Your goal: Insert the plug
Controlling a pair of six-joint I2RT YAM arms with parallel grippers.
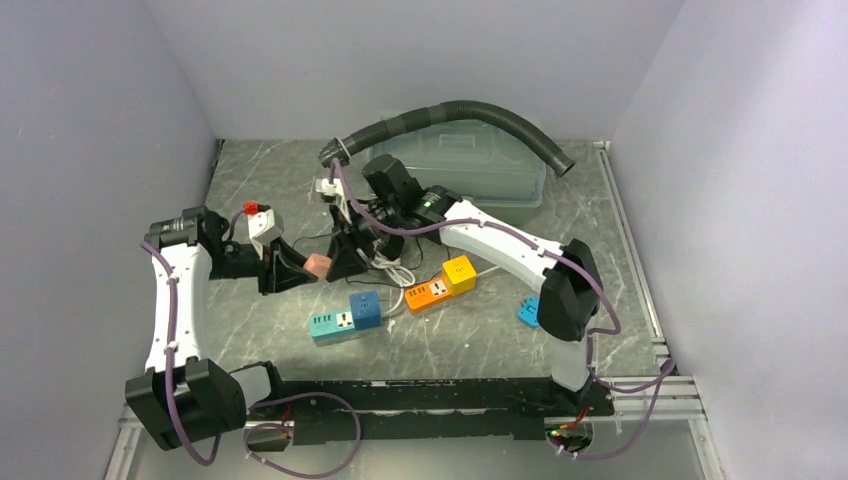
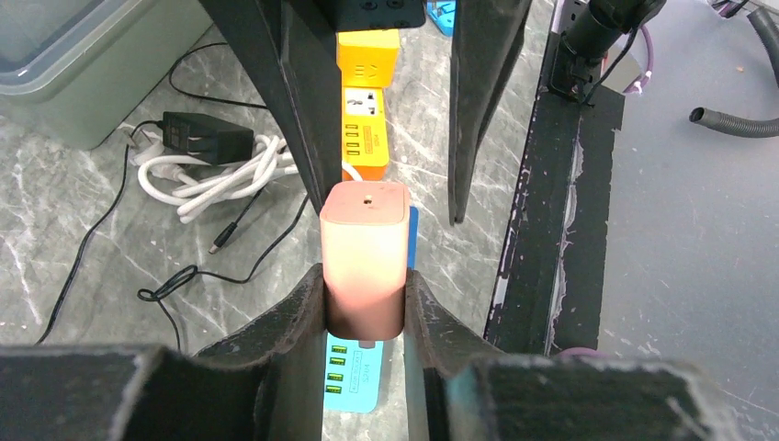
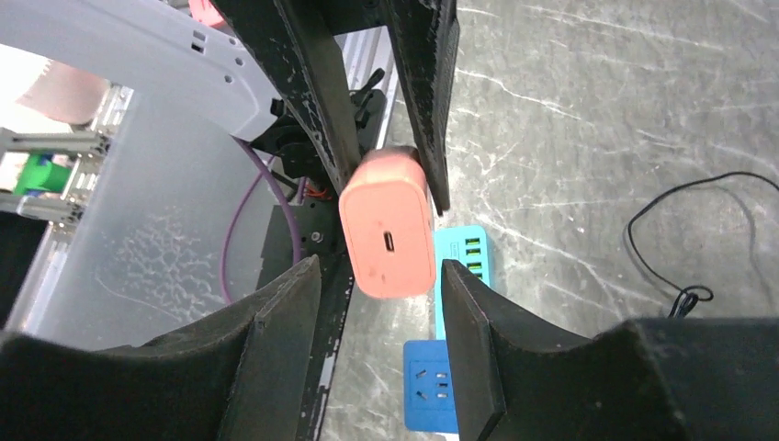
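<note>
The plug, a pink rounded block (image 1: 318, 266), hangs above the table between the two arms. Its two sides are pinched by the fingers of my left gripper, which is shut on it. From the other side my right gripper faces the plug with spread fingers; gaps show beside the block, so it is open. A slot shows on the plug's face in the right wrist view. Below lie the teal power strip (image 1: 332, 326) with a blue cube socket (image 1: 366, 309) at its end, and the orange strip (image 1: 427, 294) with a yellow cube (image 1: 459, 275).
A black adapter (image 2: 208, 137) and a coiled white cable (image 2: 220, 184) lie behind the strips, near a translucent bin (image 1: 455, 165). A small blue piece (image 1: 529, 312) rests at the right. The front of the table is clear.
</note>
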